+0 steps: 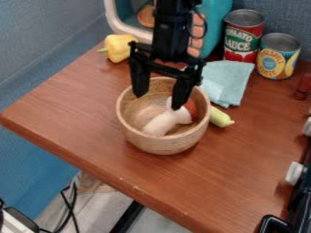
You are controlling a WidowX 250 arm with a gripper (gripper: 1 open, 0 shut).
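Observation:
My black gripper (159, 92) hangs open over a light wooden bowl (138, 136), its fingertips reaching down into the upper part of it. Inside the bowl lies a white object with a red end (165, 121), toy-like, partly hidden behind the right finger. The space between the fingers, above that object, looks empty.
A yellow pepper-like toy (116, 45) sits at the back left. Behind and right are a light blue cloth (227, 80), a tomato can (239, 41) and another can (277, 61). A pale green item (220, 116) touches the bowl's right. The table's left side is clear.

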